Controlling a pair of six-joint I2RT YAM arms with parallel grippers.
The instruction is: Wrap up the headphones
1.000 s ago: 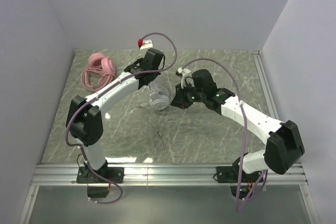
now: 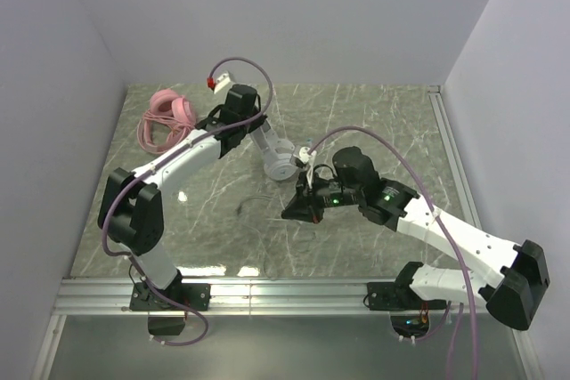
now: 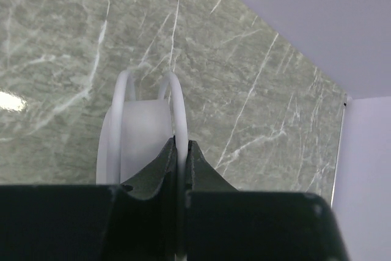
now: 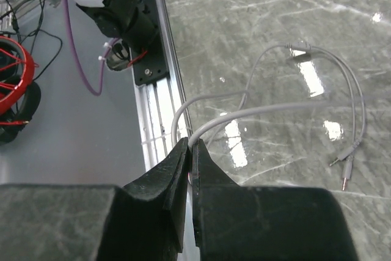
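The white headphones (image 2: 280, 163) hang or rest near the table's middle, an ear cup showing in the top view. In the left wrist view my left gripper is shut on the white headband (image 3: 177, 105), with an ear cup (image 3: 143, 132) beyond it. Pinched in my right gripper is the pale cable (image 4: 269, 109), which runs off from the fingertips on both sides. A loop of cable (image 4: 360, 111) lies on the table, ending in metal plugs (image 4: 346, 172). From above, the right gripper (image 2: 298, 211) is in front of the headphones.
Pink headphones (image 2: 178, 111) with a coiled pink cable lie at the back left. The marble table (image 2: 205, 229) is mostly clear in front and at the right. A metal rail (image 2: 294, 287) runs along the front edge.
My right gripper has moved towards the front edge with the cable, after a short shift left. My left gripper has shifted slightly left, and the white headphones have turned a little.
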